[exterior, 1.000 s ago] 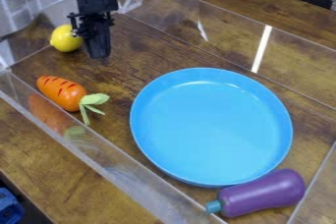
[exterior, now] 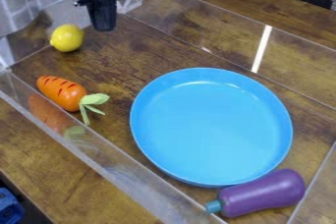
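Note:
The dark gripper (exterior: 102, 14) hangs at the top left of the camera view, raised above and to the right of a yellow lemon (exterior: 66, 37), apart from it. Whether its fingers are open or shut cannot be made out. An orange toy carrot (exterior: 63, 94) with green leaves lies below the lemon. A large blue plate (exterior: 210, 125) fills the middle right, empty. A purple eggplant (exterior: 262, 193) lies at the bottom right, below the plate.
Clear plastic walls border the wooden work surface (exterior: 171, 41) on the left, front and back. The area between the lemon and the plate is bare. A small blue object sits outside at the lower left corner.
The gripper has moved upward, away from beside the lemon. The lemon still lies at the left; the carrot, plate and eggplant are unchanged.

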